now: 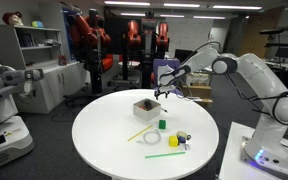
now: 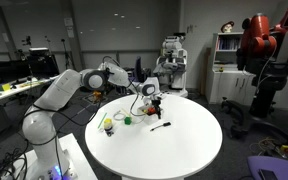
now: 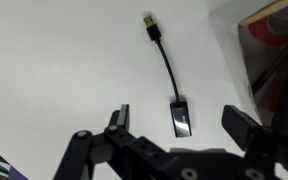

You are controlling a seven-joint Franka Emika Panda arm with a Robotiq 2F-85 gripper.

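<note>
In the wrist view, a black adapter [image 3: 181,118] with a short cable and a USB plug [image 3: 150,22] lies on the white table. My gripper is open above it, one finger to each side, with nothing held. The adapter's block shows in the gap between the fingers. From outside, the gripper [image 1: 159,94] hangs over the far part of the table, just behind the grey box [image 1: 144,108]. A thin dark item [image 2: 161,126] in front of the box in exterior view 2 may be this adapter.
The box wall edges the wrist view at right, with something red inside [image 3: 274,20]. A green block [image 1: 162,125], a yellow block [image 1: 172,142], some small beige and blue things [image 1: 182,136], a white ring [image 1: 151,136] and two thin sticks lie elsewhere. The table's left side [image 1: 94,125] is clear.
</note>
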